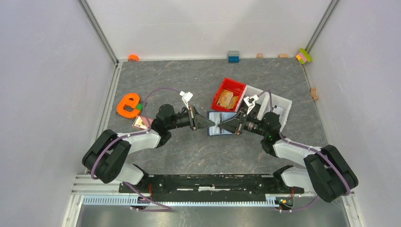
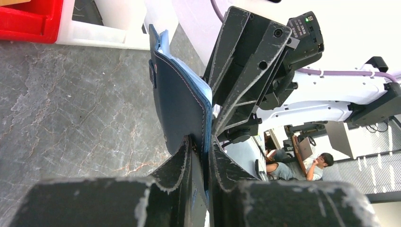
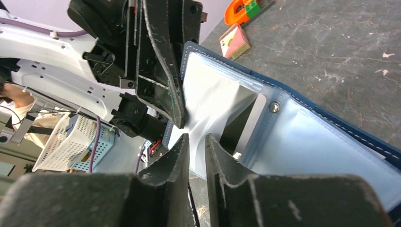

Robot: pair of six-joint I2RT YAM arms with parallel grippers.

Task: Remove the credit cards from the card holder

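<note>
Between both grippers the navy card holder (image 1: 222, 130) is held up over the table, opened out. In the left wrist view its dark cover (image 2: 179, 109) runs down between my left gripper's fingertips, which are close around its edge. The right wrist view shows clear sleeves (image 3: 321, 156) and a white inner flap with a dark slot. My right gripper has its fingertips slightly apart at that white flap; whether anything is between them is unclear. I cannot make out separate cards.
A red bin (image 1: 221, 87) and white tray (image 1: 283, 101) lie behind the holder. An orange toy (image 1: 124, 101) and a small patterned box (image 1: 141, 124) are at the left. The front and back-left table areas are clear.
</note>
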